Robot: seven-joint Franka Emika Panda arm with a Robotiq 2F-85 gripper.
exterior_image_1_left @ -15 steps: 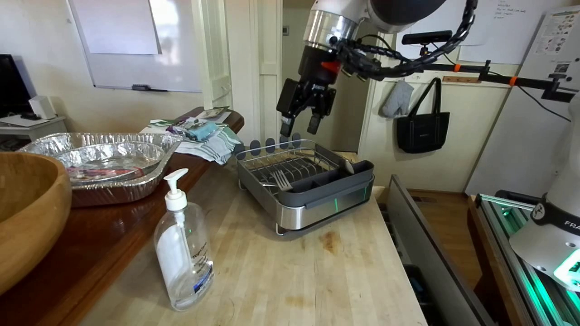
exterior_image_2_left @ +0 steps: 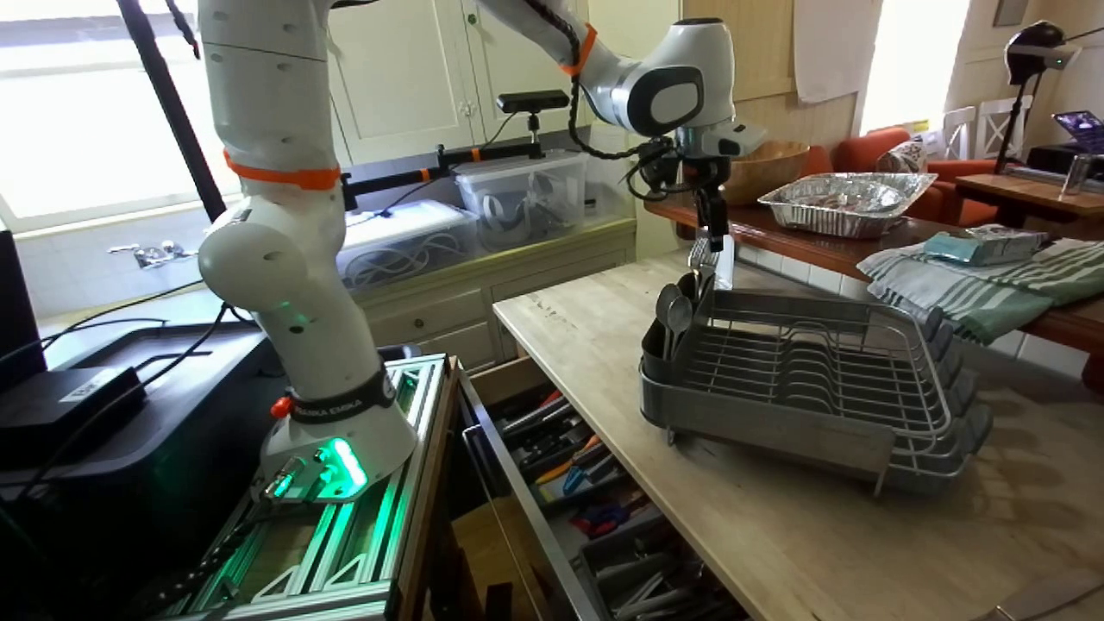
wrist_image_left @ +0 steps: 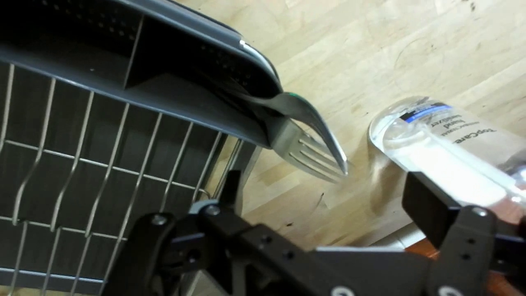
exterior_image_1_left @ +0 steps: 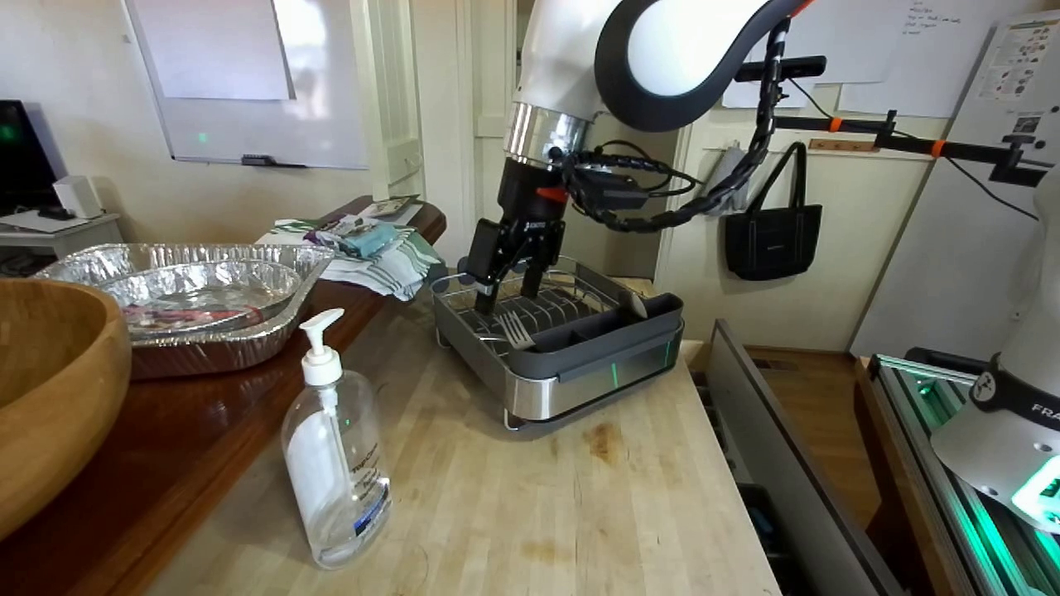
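Two forks stand in the end compartment of the dish rack's dark cutlery holder; in the wrist view the upper fork point(wrist_image_left: 301, 112) crosses over the lower fork point(wrist_image_left: 310, 154), and their tines lean out past the rim. My gripper is open, its two black fingers wide apart with nothing held between them. The fork tips lie in the wrist view just above the gap between those fingers. From the first exterior side, the gripper point(exterior_image_1_left: 508, 301) appears near the fork point(exterior_image_1_left: 514, 329). Spoons point(exterior_image_2_left: 678, 314) stand in the other part of the holder point(exterior_image_2_left: 654, 350).
The grey dish rack point(exterior_image_2_left: 766, 412) has an otherwise empty wire grid. A clear sanitizer bottle point(exterior_image_1_left: 335, 467) stands on the wooden counter point(exterior_image_1_left: 556, 516). Beside the counter, an open drawer point(exterior_image_2_left: 580, 486) holds utensils and tools. Foil trays point(exterior_image_1_left: 224, 338) and a wooden bowl point(exterior_image_1_left: 60, 377) sit on the side table.
My gripper has moved down and to the left in the first exterior view, from above the rack to close by the forks. Rack, forks and bottle look unmoved.
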